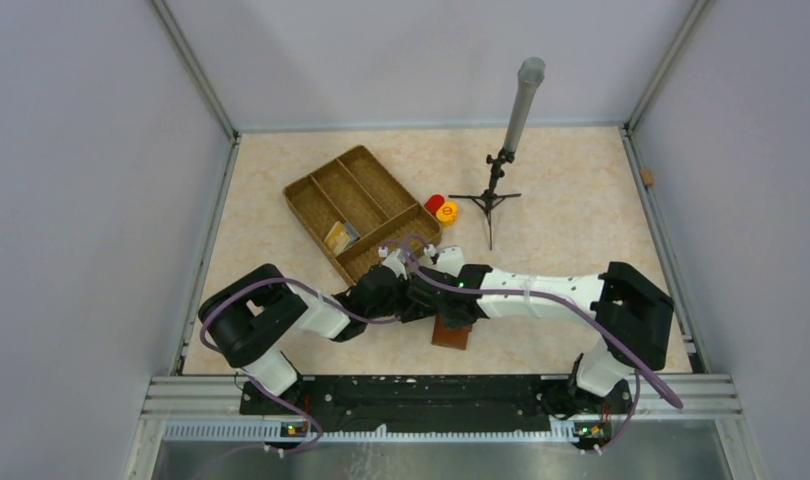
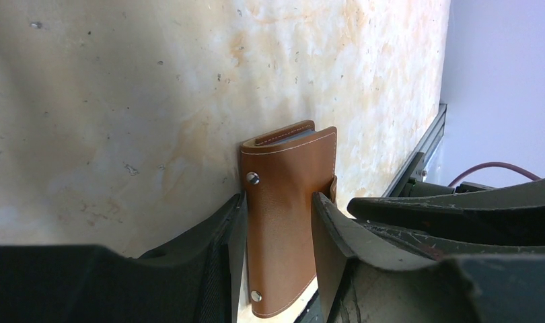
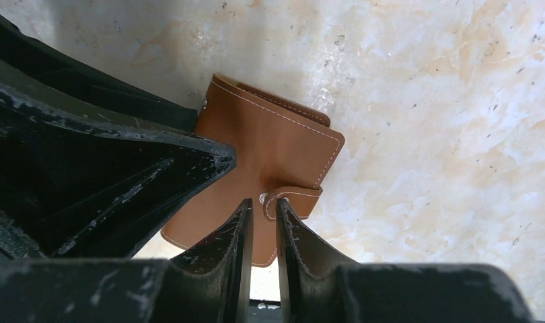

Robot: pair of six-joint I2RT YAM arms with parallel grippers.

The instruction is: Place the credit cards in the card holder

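Note:
The brown leather card holder (image 1: 450,336) lies folded on the table near the front edge, partly under my right arm. In the left wrist view, a bluish-grey edge shows inside the holder (image 2: 290,202). My left gripper is part open at it, one finger along the snap-studded spine, the other in front of its cover; contact is unclear. My right gripper has a narrow gap between its fingertips, just by the small closing strap (image 3: 295,201); no grip on it shows. Credit cards (image 1: 340,237) lie in a compartment of the woven tray (image 1: 358,151).
In the right wrist view, the dark left gripper covers the holder's left part, so the two grippers are close together. A red and yellow object (image 1: 445,210) lies by the tray. A tripod stand (image 1: 495,185) is behind. The table's right side is clear.

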